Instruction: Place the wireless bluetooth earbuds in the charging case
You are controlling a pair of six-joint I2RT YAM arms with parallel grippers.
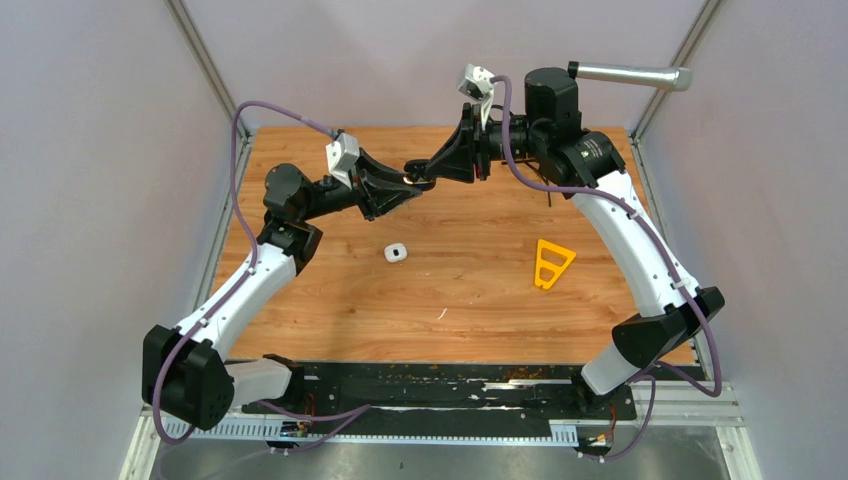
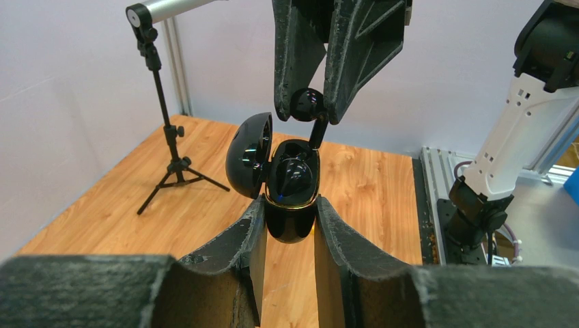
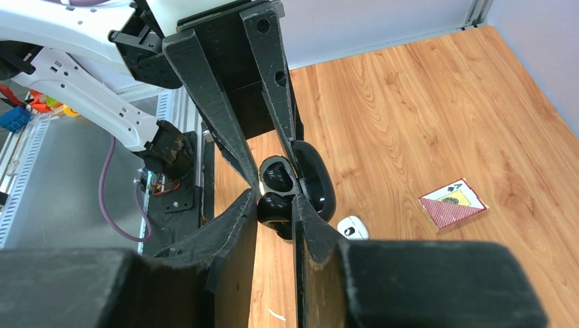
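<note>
The black charging case (image 2: pixel 290 212), lid (image 2: pixel 246 154) hinged open, is held in my left gripper (image 1: pixel 410 188), shut on its base, above the table. One earbud shape (image 2: pixel 293 176) sits inside it. Just over the case, my right gripper (image 1: pixel 437 170) has a black earbud (image 2: pixel 307 102) between its fingertips, its stem pointing down toward the case opening. In the right wrist view the earbud (image 3: pixel 273 205) shows at the fingertips against the case. Whether it touches the case I cannot tell.
A white mouse-like object (image 1: pixel 395 253), a yellow triangle (image 1: pixel 542 247) and a card box (image 3: pixel 453 203) lie on the wooden table (image 1: pixel 450 310). A black tripod (image 2: pixel 176 164) with a silver bar stands at the back right.
</note>
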